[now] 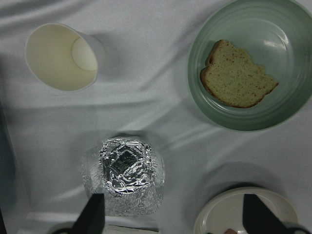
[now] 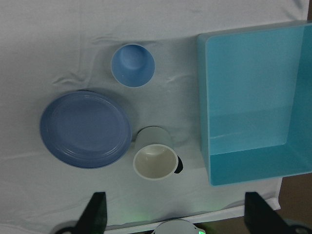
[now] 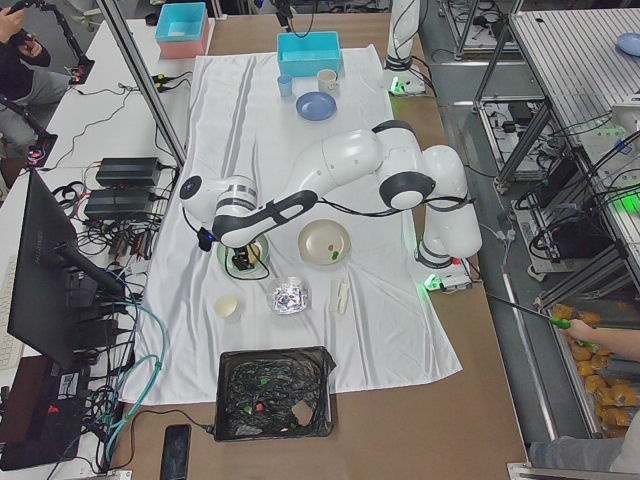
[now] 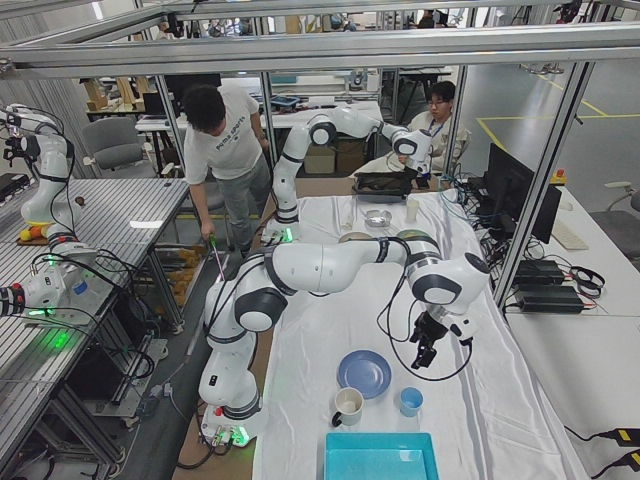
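My left gripper stands open above a green plate (image 1: 292,68) holding a bread slice (image 1: 234,78), a foil-covered bowl (image 1: 126,168), a cream cup (image 1: 61,58) and a beige plate (image 1: 224,204). My right gripper is open over the far end, above a blue plate (image 2: 85,129), a blue cup (image 2: 132,63), a white mug (image 2: 155,163) and a cyan bin (image 2: 248,117). Both have nothing between their fingers.
A black lined tray (image 3: 270,420) sits at the near edge. A monitor and cables (image 3: 50,280) line the left side. The white cloth between the two groups of dishes is mostly clear.
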